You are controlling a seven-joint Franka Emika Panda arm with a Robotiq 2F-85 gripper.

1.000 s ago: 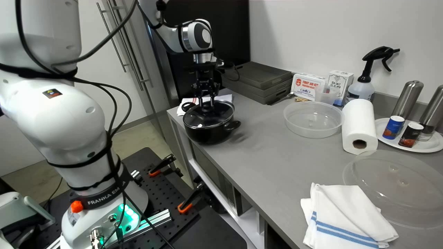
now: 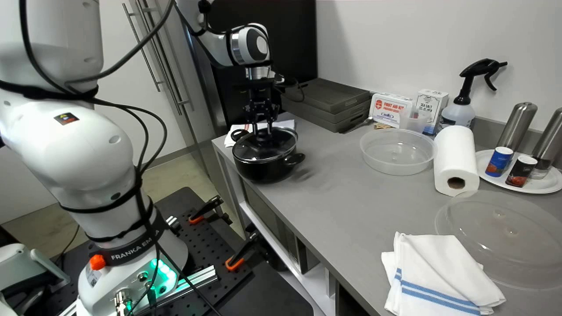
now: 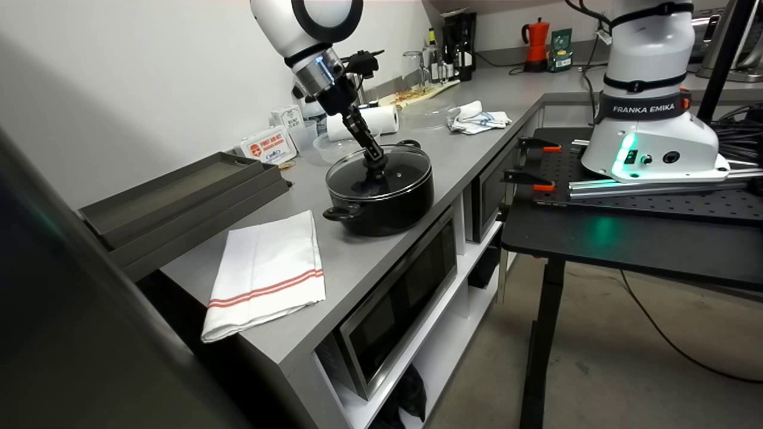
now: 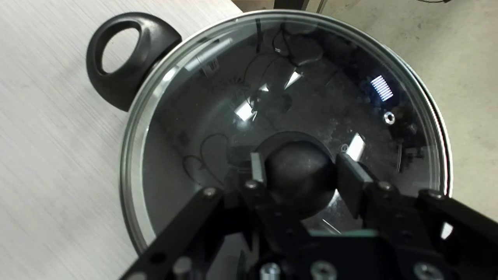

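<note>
A black pot [image 2: 263, 169] stands near the counter's front edge, its glass lid [image 4: 200, 98] resting on the rim. My gripper [image 2: 262, 129] reaches down to the middle of the lid. In the wrist view the round black knob [image 4: 298, 175] sits between the two fingers, and the gripper is shut on it. Part of the knob's near side is covered by the gripper's own body. One side handle [image 4: 154, 42] of the pot shows at upper left in the wrist view.
Close to the pot lie a red-striped towel [image 3: 268, 268] and stacked grey trays [image 2: 332, 102]. Farther along are a clear plastic bowl [image 2: 398, 152], a paper roll [image 2: 456, 158] and a blue-striped towel [image 2: 437, 276]. Bare counter [image 2: 337, 200] stretches right of the pot.
</note>
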